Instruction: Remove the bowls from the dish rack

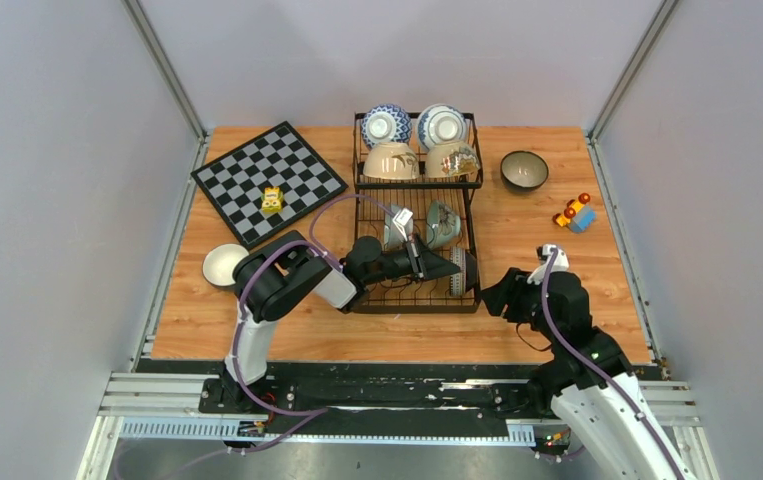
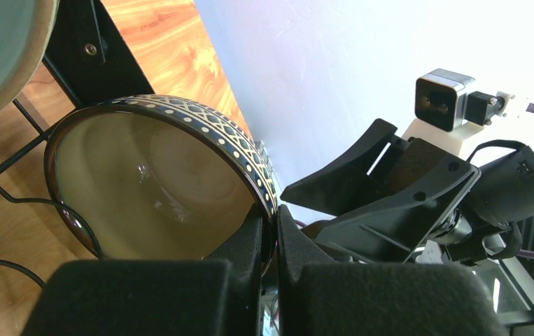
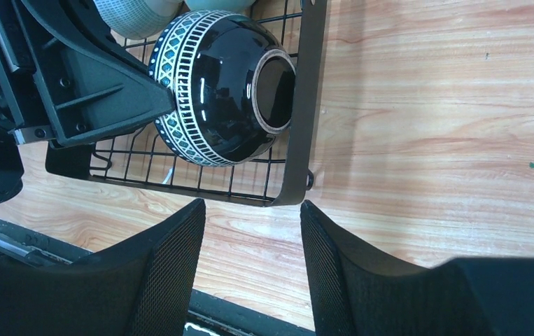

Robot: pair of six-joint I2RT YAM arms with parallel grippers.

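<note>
A black bowl with a white and blue patterned band (image 3: 232, 87) stands on its side in the lower front right corner of the dish rack (image 1: 417, 309). My left gripper is shut on the rim of this bowl, one finger inside it. Open and empty, my right gripper is just outside the rack's front right corner. Two pale green bowls (image 1: 443, 225) lean behind on the lower tier. On the upper tier sit two blue-and-white bowls (image 1: 385, 125) and two cream bowls (image 1: 391, 161).
Outside the rack, a grey-brown bowl (image 1: 524, 171) stands at the back right and a white bowl (image 1: 223, 265) at the left. A toy (image 1: 575, 213) lies right; a chessboard (image 1: 257, 180) with a yellow box (image 1: 272, 199) is back left. Table between rack and toy is clear.
</note>
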